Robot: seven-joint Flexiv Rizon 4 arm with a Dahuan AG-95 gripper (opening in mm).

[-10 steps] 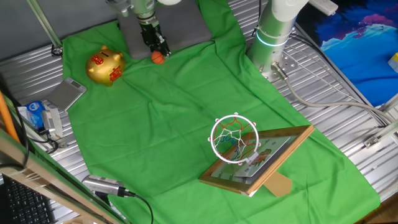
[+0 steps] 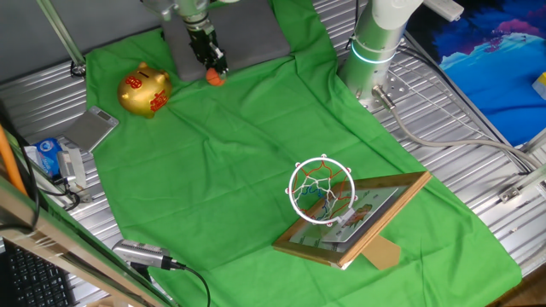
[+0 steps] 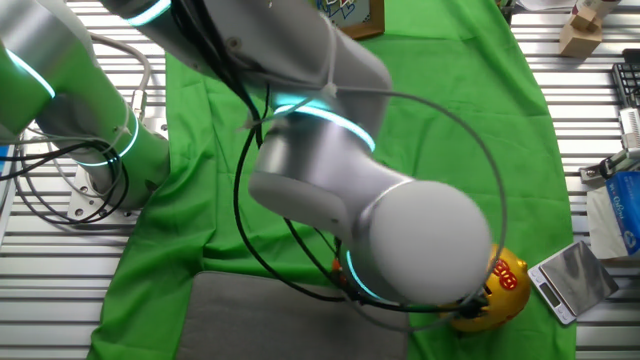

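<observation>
A small orange ball (image 2: 215, 78) shows at the tips of my gripper (image 2: 218, 67), close to the front edge of the grey mat. The dark fingers overlap the ball's upper side, so whether they grasp it or only touch it cannot be told. In exterior view 2 the arm's wrist covers the gripper, and only a reddish sliver of the ball (image 3: 337, 265) peeks out beside it. A small hoop with a white rim (image 2: 293, 203) and a coloured net is at a wooden-framed board (image 2: 401, 198), which leans on a stand toward the front right.
A golden piggy bank (image 2: 143, 90) stands left of the gripper, with a small scale (image 2: 92, 130) beyond it. The grey mat (image 2: 256, 34) lies behind. Green cloth (image 2: 205, 170) between ball and hoop is clear. The robot's base (image 2: 368, 68) is at the right.
Over the last second my gripper has shifted slightly left and the ball has moved a little the same way. Hoop, board and piggy bank have stayed put.
</observation>
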